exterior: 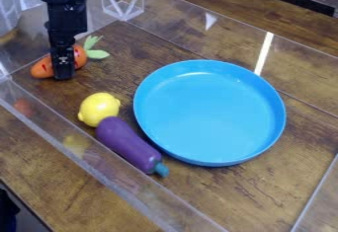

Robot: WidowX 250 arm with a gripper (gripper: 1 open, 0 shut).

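Observation:
The black gripper (63, 53) is at the upper left, lowered over an orange toy carrot (42, 69) with green leaves (94, 51). Its fingers cover the middle of the carrot; whether they are closed on it is hard to tell. A yellow lemon (99, 108) lies below and to the right, with a purple eggplant (128, 144) beyond it toward the front. A large blue plate (209, 113) occupies the right middle.
The wooden surface (199, 24) is clear behind the plate and at the front right. Clear transparent walls run along the left and right sides.

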